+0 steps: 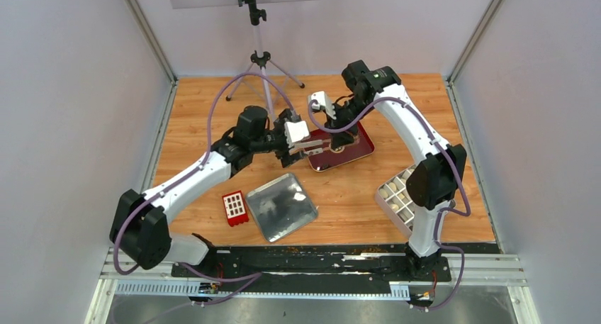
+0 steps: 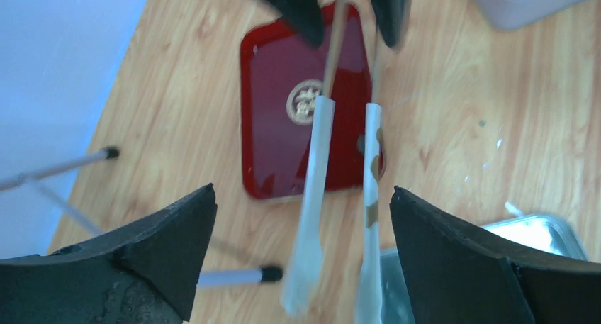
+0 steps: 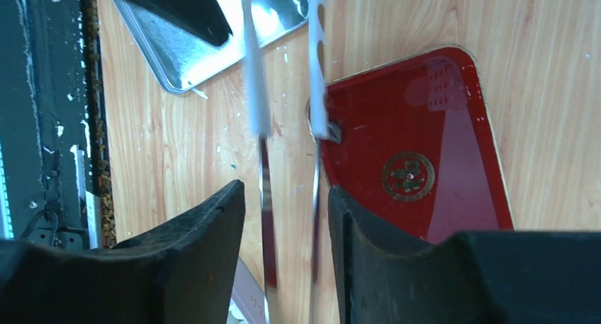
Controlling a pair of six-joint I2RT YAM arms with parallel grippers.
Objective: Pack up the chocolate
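Observation:
Over the red tray (image 1: 354,154), my left gripper (image 1: 319,147) and my right gripper (image 1: 333,141) face each other, their long fingers nearly lined up in both wrist views. The left stands open, with one end of a pair of tongs between its fingers; the right's fingers are part open around the tongs' other end. A gold round emblem (image 3: 407,175) shows on the red tray, and a small dark piece (image 3: 329,132) lies at its edge, partly hidden. A white compartment box (image 1: 386,203) with pale round pieces is at the right. A red box (image 1: 234,208) with white squares sits at the front left; whether either holds chocolate I cannot tell.
A metal tray (image 1: 282,208) lies front centre. A tripod (image 1: 261,59) stands at the back, its legs near my left arm. The wood table (image 1: 354,203) is otherwise bare between the trays and along the left.

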